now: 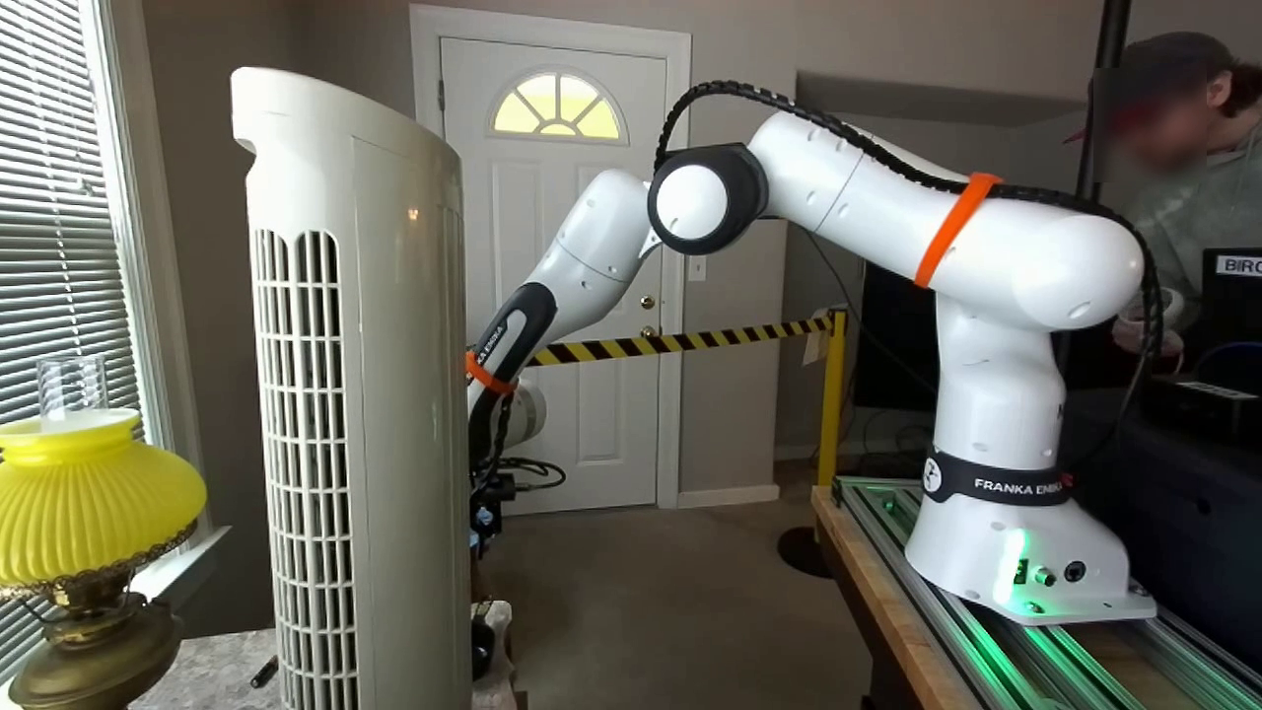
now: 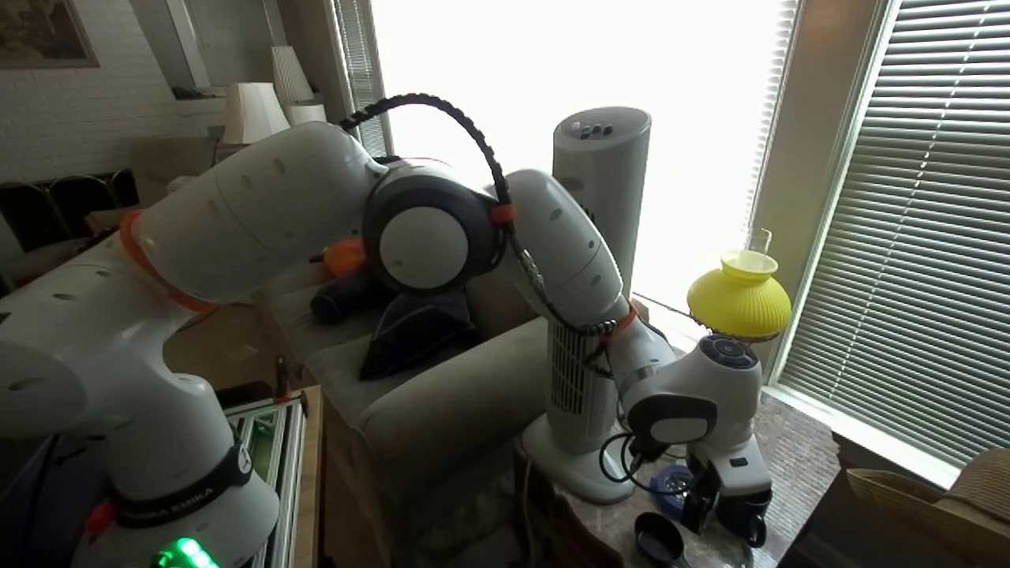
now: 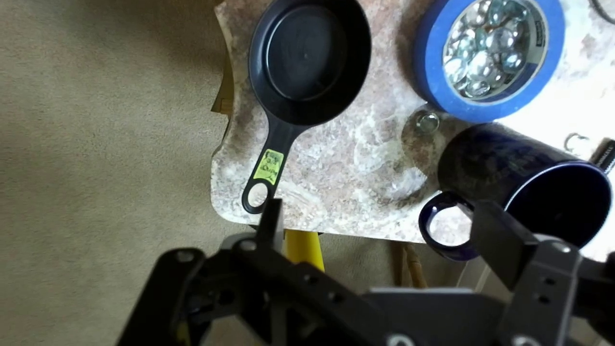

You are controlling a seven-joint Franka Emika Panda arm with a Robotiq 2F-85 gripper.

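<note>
In the wrist view my gripper is open, its two fingers wide apart and nothing held between them. The right finger (image 3: 500, 245) overlaps the edge of a dark blue mug (image 3: 490, 155) near its handle; whether they touch I cannot tell. That mug stands upright on the table. Left of it a small black pan (image 3: 308, 52) rests on the stone-patterned table (image 3: 357, 167), its handle end close to the left finger (image 3: 269, 224). A blue tape roll (image 3: 429, 57) filled with clear glass beads sits beyond the mug. The tower fan hides the gripper in exterior view 1.
A tall tower fan (image 2: 606, 199) stands on the table behind the arm, with a yellow-shaded lamp (image 2: 738, 298) nearby. Two loose glass beads (image 3: 427, 122) and a black battery (image 3: 605, 154) lie near the mug. Bare tabletop separates pan and mug; the table ends just below them.
</note>
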